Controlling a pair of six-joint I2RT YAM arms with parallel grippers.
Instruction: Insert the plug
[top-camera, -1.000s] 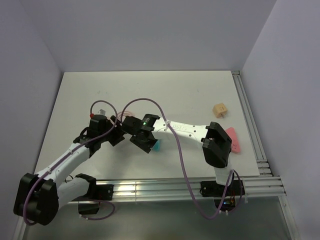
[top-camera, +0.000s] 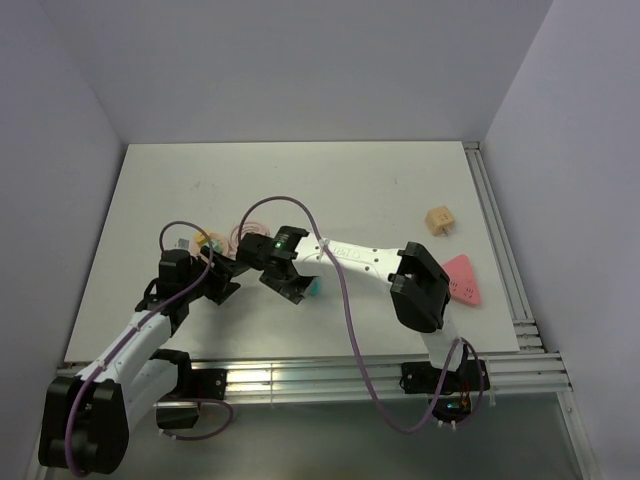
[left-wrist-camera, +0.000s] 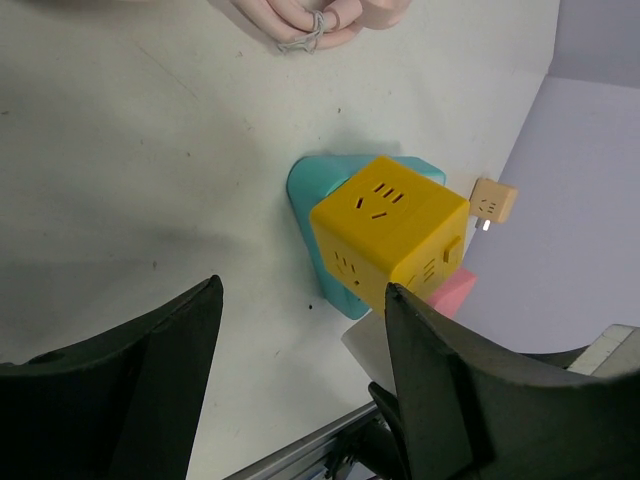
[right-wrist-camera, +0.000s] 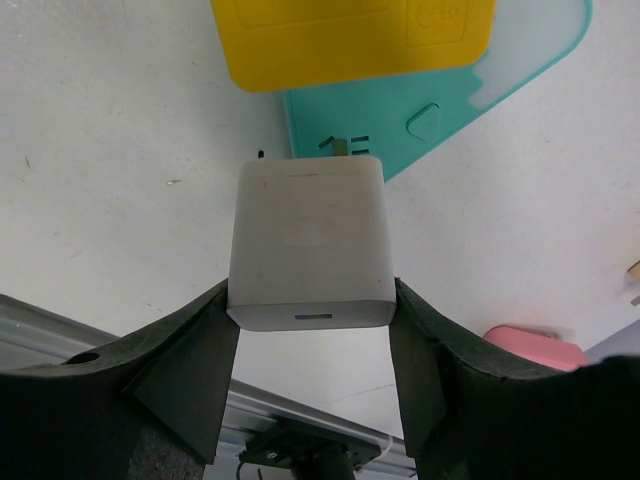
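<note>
A yellow socket cube (left-wrist-camera: 389, 220) sits on a teal power strip (left-wrist-camera: 310, 210) in the left wrist view. In the right wrist view my right gripper is shut on a white plug (right-wrist-camera: 308, 230), whose prong is at the teal strip's socket (right-wrist-camera: 350, 140); how deep it is cannot be told. My left gripper is beside these in the left wrist view, its fingertips apart, with no object clearly between them; whether it holds anything cannot be told.
A pink coiled cord (left-wrist-camera: 300, 20) lies behind. A beige cube (top-camera: 440, 220) and pink wedge (top-camera: 463, 280) are at the table's right. The back of the table (top-camera: 300, 170) is otherwise clear.
My left arm has moved leftward in the top view since a second ago. The right arm has shifted only slightly.
</note>
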